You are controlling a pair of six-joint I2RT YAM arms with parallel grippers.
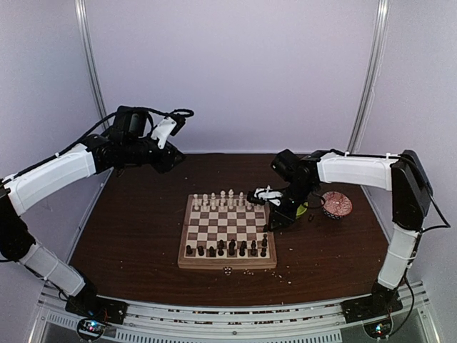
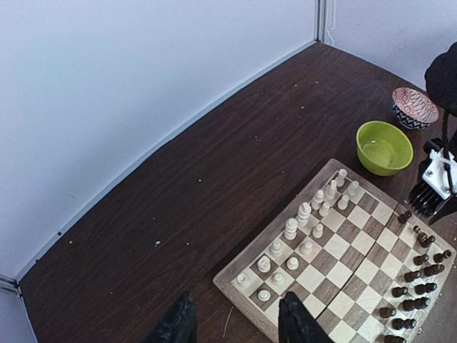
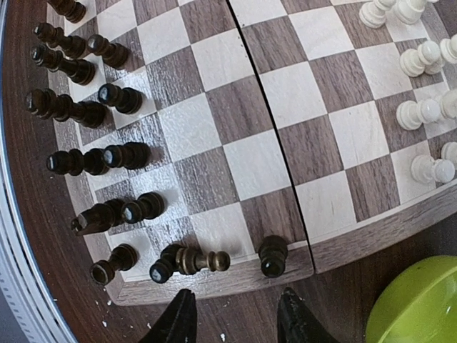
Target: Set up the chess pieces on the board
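Observation:
The chessboard (image 1: 227, 263) lies mid-table, white pieces (image 2: 290, 229) along its far side and dark pieces (image 1: 231, 247) along its near side. In the right wrist view a dark pawn (image 3: 273, 256) stands alone on the right border of the board. Left of it another piece (image 3: 207, 261) leans or lies beside a dark pawn (image 3: 163, 264). My right gripper is over the board's right edge, fingers apart, nothing between them. Well away from the board, at the table's back left, hangs my left gripper, open and empty.
A green bowl (image 2: 385, 168) stands just right of the board, and a red patterned bowl (image 1: 337, 204) stands farther right. Small crumbs lie near the board's front right corner. The table's left half is bare.

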